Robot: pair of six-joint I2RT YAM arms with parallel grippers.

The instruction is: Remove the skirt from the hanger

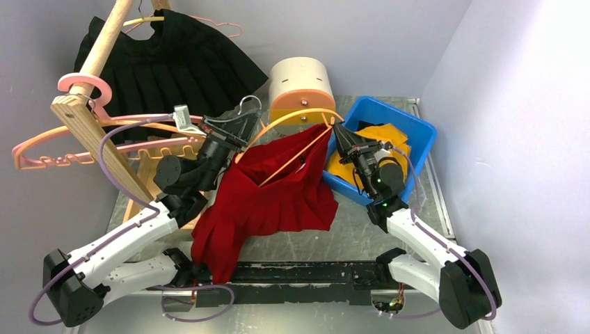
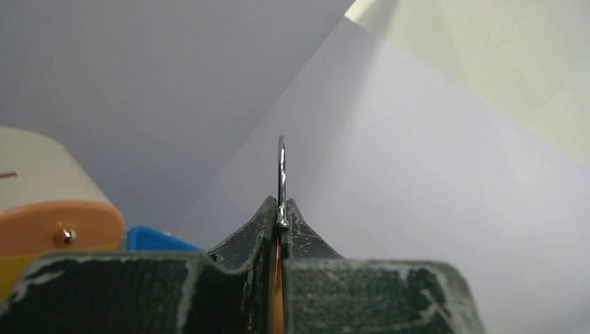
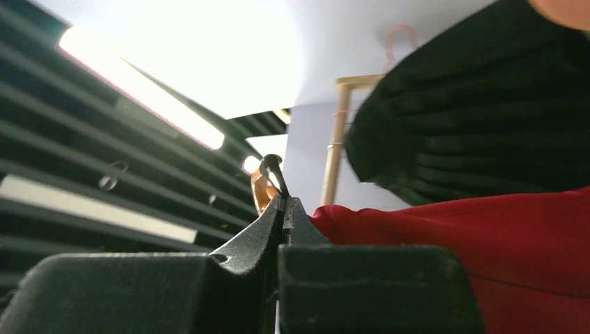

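Observation:
The red skirt (image 1: 268, 191) hangs on the orange hanger (image 1: 299, 113), its waistband gaping around the lower bar. In the left wrist view the metal hook (image 2: 282, 174) rises from between the closed fingertips; my left gripper (image 1: 252, 124) is shut on the hanger just below that hook. My right gripper (image 1: 336, 125) is shut at the hanger's right end, where the skirt's upper corner reaches. Red cloth (image 3: 445, 226) lies against the right side of its fingertips in the right wrist view. Whether a thin fold is pinched there is hidden.
A blue bin (image 1: 424, 130) holding yellow cloth (image 1: 389, 133) stands under the right arm. Behind the hanger is a white and yellow box (image 1: 301, 83). On the left, a wooden rack (image 1: 104, 59) carries a black skirt (image 1: 167, 66) and empty hangers (image 1: 52, 149).

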